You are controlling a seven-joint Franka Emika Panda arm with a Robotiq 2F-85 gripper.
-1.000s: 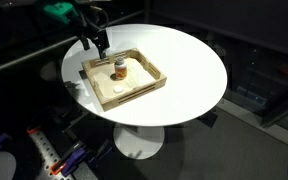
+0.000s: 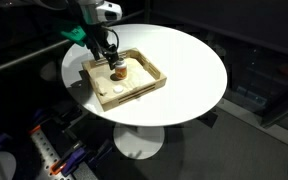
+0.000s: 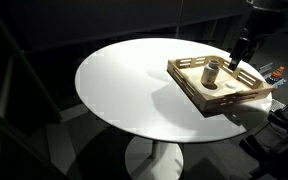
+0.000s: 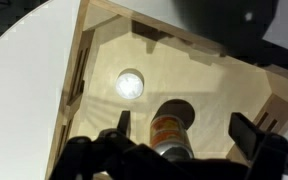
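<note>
A small jar (image 2: pixel 120 72) with an orange-and-white label stands upright inside a shallow wooden tray (image 2: pixel 137 96). Near one side of the tray floor lies a white round disc (image 4: pixel 130 84), like a lid, apart from the jar. My gripper (image 2: pixel 111 57) is above the tray, close to the jar in exterior view 1. In the wrist view the jar (image 4: pixel 168 132) shows between the spread fingers, partly covered by the gripper's body at the bottom. The gripper is open and holds nothing. A dark round patch borders the jar there; whether it is shadow cannot be told.
The tray sits near the edge of a round white table (image 2: pixel 189 65). Its raised slatted walls (image 3: pixel 189 87) surround the jar and disc. Most of the tabletop (image 3: pixel 124 85) beyond the tray is bare.
In exterior view 1 my gripper has moved right and lower, from the tray's back left corner to near the jar. The jar, disc and tray have stayed put.
</note>
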